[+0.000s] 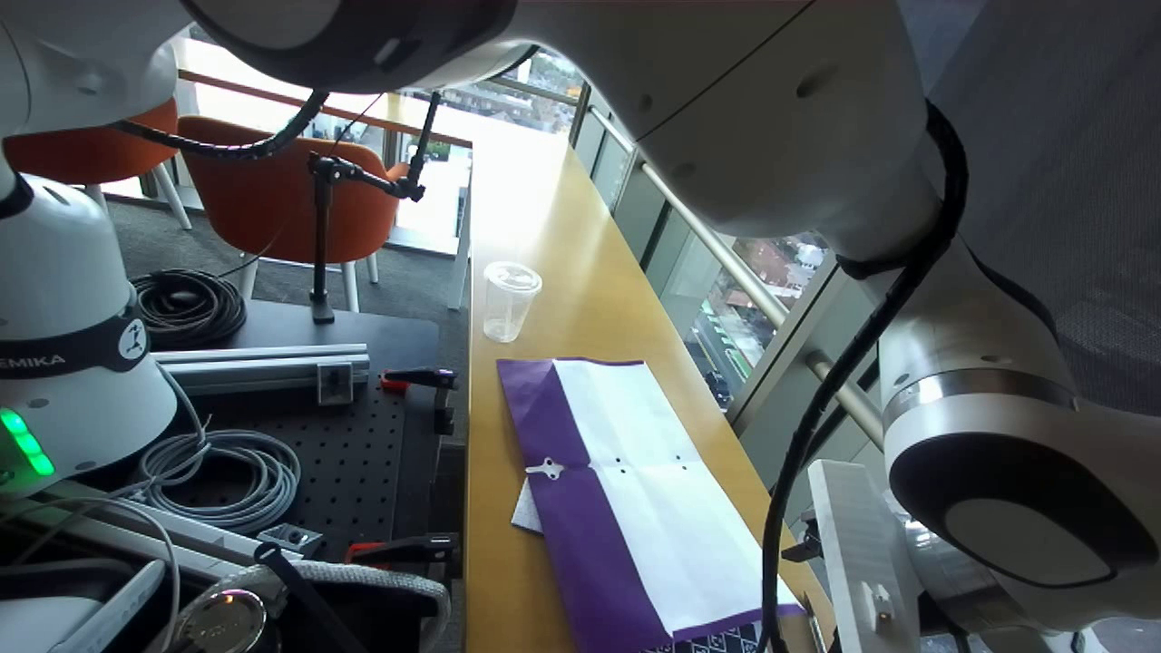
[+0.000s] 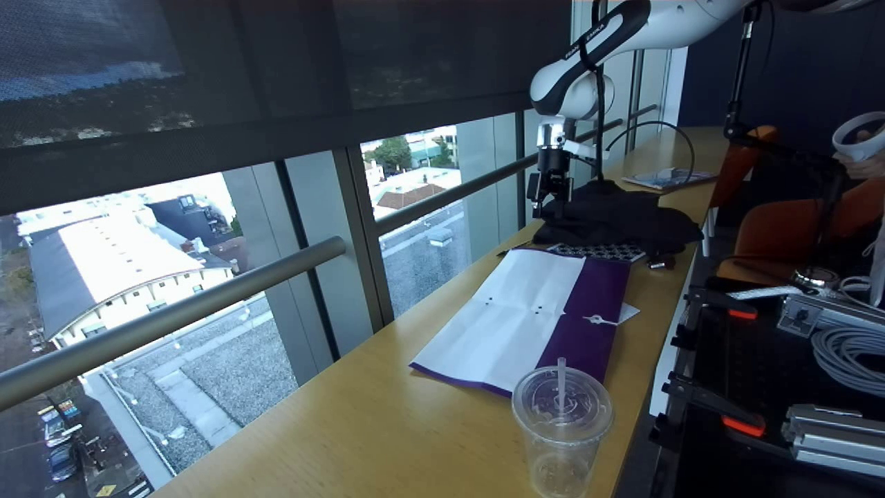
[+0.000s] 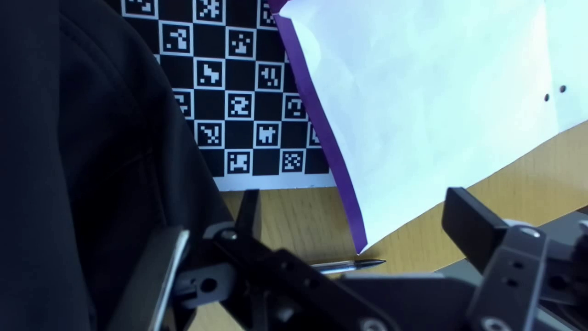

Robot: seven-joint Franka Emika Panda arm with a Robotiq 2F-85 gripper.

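My gripper is open, its two fingers wide apart with nothing held between them. Seen in the wrist view, a purple-edged white sheet [image 3: 441, 110] reaches below it, one corner lying between the fingers in the picture. A pen [image 3: 347, 266] rests on the table close to that corner, partly hidden by the gripper. To the left is black cloth [image 3: 138, 132], beside a checkered marker board [image 3: 240, 105] that the sheet partly covers. In exterior view 2 the gripper [image 2: 547, 209] hangs by the window side of the dark cloth [image 2: 618, 216].
A clear lidded cup [image 2: 561, 423] stands on the wooden table [image 2: 365, 431] past the sheet's far end. A window rail [image 2: 456, 191] runs alongside the table. Clamps [image 1: 419, 379] and coiled cables [image 1: 223, 479] occupy the black bench. Bare tabletop lies beyond the cup.
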